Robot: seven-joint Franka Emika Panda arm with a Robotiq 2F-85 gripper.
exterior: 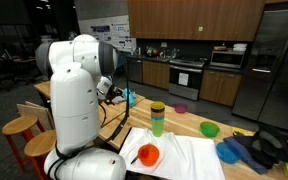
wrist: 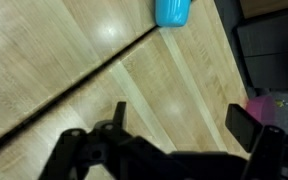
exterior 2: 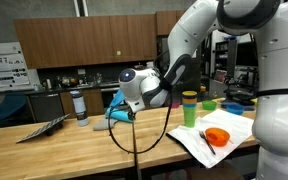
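Note:
My gripper is open in the wrist view, its black fingers point(wrist: 246, 127) spread over bare wood with nothing between them. In exterior view 2 the gripper point(exterior 2: 132, 106) hangs above the table, left of the white cloth. A blue object point(wrist: 171, 10) stands at the top edge of the wrist view, apart from the fingers and partly cut off. Exterior view 2 has a blue cloth-like item point(exterior 2: 120, 115) behind the gripper and a grey-blue cylinder point(exterior 2: 79, 104) further left.
A stacked green and yellow container point(exterior: 157, 118) and an orange bowl point(exterior: 148, 155) rest by the white cloth point(exterior: 189, 158). Beyond are a green bowl point(exterior: 209, 129) and a blue bowl point(exterior: 228, 152). A dark tilted object point(exterior 2: 46, 125) lies at left; wood around it is clear.

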